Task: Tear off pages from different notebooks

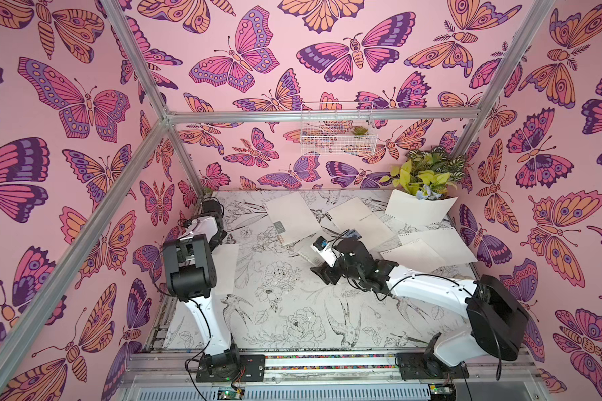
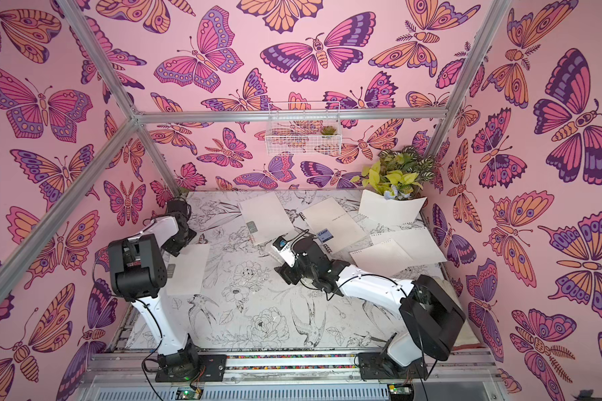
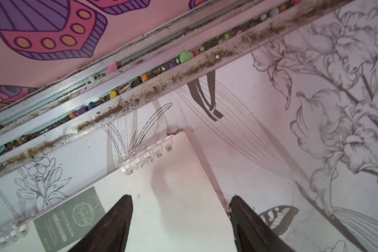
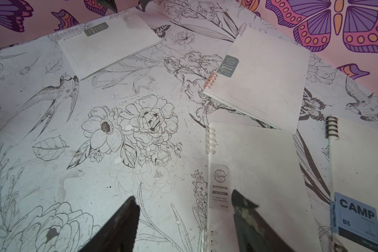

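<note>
In the left wrist view a white spiral notebook (image 3: pixel 184 180) with a green label (image 3: pixel 69 220) lies below my left gripper. That gripper's fingers are part open with nothing between them. My right gripper is open too, its fingers empty, over the table's middle. Beneath its right finger lies a notebook (image 4: pixel 260 168) with a grey label and clear rings. Beyond it is another notebook (image 4: pixel 260 77) with copper rings, and to its right the CAMP notebook (image 4: pixel 361 163) with a blue label. The left-hand notebook (image 4: pixel 113 42) shows far off in the right wrist view.
More spiral-bound white pads (image 1: pixel 411 254) lie toward the right edge. A leafy plant (image 1: pixel 428 170) stands in the back right corner behind a white sheet (image 1: pixel 418 208). Along the left edge runs a metal rail (image 3: pixel 147 84). The front middle of the table is clear.
</note>
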